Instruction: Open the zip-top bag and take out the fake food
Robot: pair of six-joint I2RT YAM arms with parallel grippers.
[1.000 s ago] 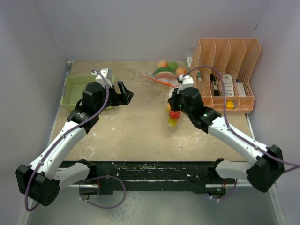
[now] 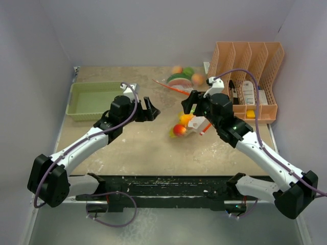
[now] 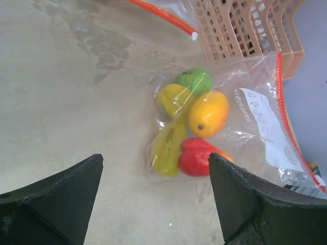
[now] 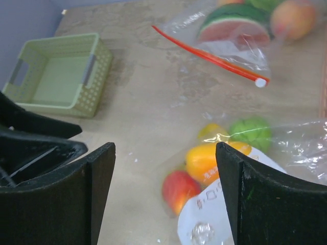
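A clear zip bag (image 3: 240, 117) with a red-orange edge strip and a white label lies on the table. In it are a red-orange piece (image 3: 194, 159), an orange piece (image 3: 208, 113), a yellow piece (image 3: 169, 150) and a green piece (image 3: 196, 80). My left gripper (image 2: 155, 108) is open left of the bag, with nothing held. Over the bag's upper side stands my right gripper (image 2: 189, 100), its fingers apart; below them the food and label show in the right wrist view. It partly hides the bag from above.
A second clear bag (image 2: 173, 88) with watermelon and other food lies at the back. The green basket (image 2: 76, 115) is at the left, empty. An orange organizer (image 2: 237, 115) stands at the back right. The front of the table is clear.
A second ago the right gripper was shut on the bag; its fingers have parted and the bag now lies beneath them. Both grippers have shifted right since about a second ago.
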